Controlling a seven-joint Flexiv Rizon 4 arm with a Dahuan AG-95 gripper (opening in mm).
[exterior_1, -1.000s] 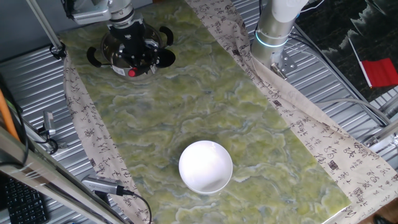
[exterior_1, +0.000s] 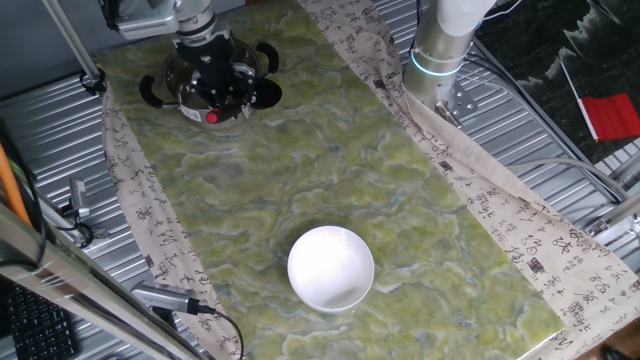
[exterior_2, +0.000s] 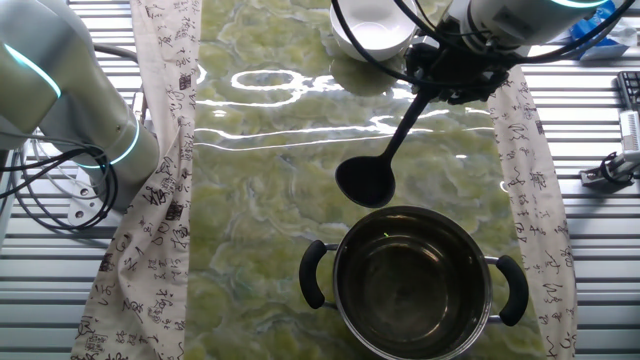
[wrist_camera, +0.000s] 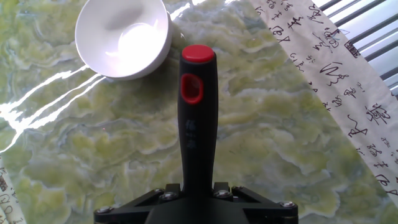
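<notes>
My gripper is shut on the handle of a black ladle (wrist_camera: 198, 137), whose red-capped end points away from me in the wrist view. The ladle's round head (exterior_2: 366, 181) hangs over the table beside the pot's rim in exterior view 2; in exterior view 1 the arm and ladle overlap the pot. That steel pot (exterior_2: 405, 280) has two black handles and looks empty inside. A white bowl (exterior_1: 331, 268) stands upright on the table, apart from the pot, and appears empty.
Green marbled covering (exterior_1: 290, 170) spreads across the table, mostly clear between pot and bowl. Patterned cloth (exterior_1: 500, 215) borders its long sides. My own arm's pale column (exterior_1: 437, 65) stands beyond one edge. A cabled device (exterior_1: 165, 298) sits at the opposite edge.
</notes>
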